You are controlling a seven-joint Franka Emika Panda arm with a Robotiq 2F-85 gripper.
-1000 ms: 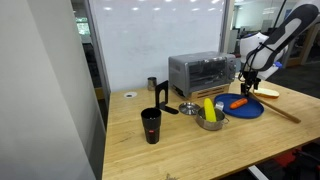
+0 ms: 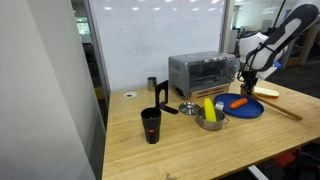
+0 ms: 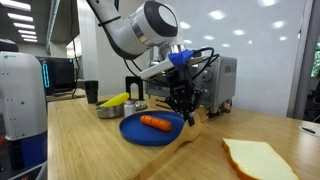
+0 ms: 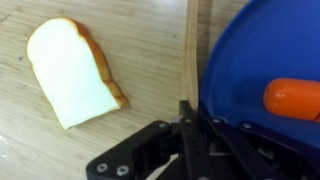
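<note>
My gripper is shut on a long flat wooden utensil, seen in the wrist view running up and away from the fingertips. In the second exterior view the wooden utensil slants across the table in front of the blue plate, with the gripper low over it beside the plate's rim. An orange, carrot-like item lies on the plate. Beyond the utensil from the plate, a slice of bread lies flat on the table. Whether the utensil touches the table cannot be told.
A silver toaster oven stands behind the plate. To the plate's left are a metal pot with a yellow item, a black cup and a thin black upright stand. The table's front left is clear.
</note>
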